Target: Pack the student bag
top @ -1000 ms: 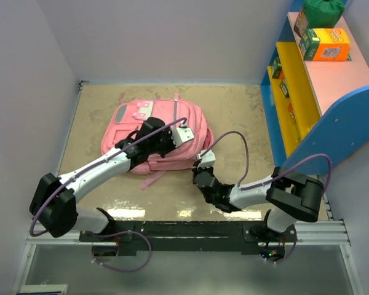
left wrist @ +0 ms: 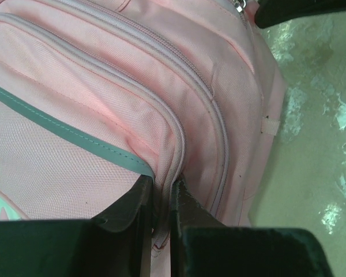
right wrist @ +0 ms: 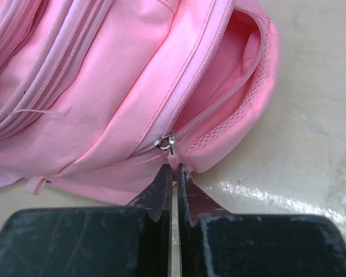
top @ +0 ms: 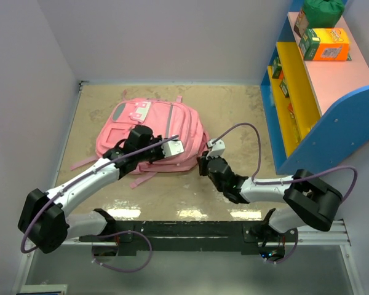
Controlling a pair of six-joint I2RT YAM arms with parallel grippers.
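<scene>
The pink student bag (top: 175,120) lies on the table, its front face with a grey strip turned upward. My left gripper is shut on a fold of the bag's fabric along a seam (left wrist: 176,147). At the bag's right-hand lower corner, my right gripper is shut with the thin pink zipper pull (right wrist: 173,159) between its fingertips. The metal slider (right wrist: 165,141) sits just above those tips. Beside it a mesh-edged pocket (right wrist: 233,115) gapes open. The bag's far side is hidden.
On the right stands a blue, yellow and pink shelf (top: 295,92). It carries an orange and green box (top: 326,45), a green package (top: 321,12) and several smaller items. Bare table (top: 240,123) lies between bag and shelf.
My left gripper has shifted left and slightly down, and the bag has slid a little left with it. The right gripper has moved right and slightly up along the bag's edge.
</scene>
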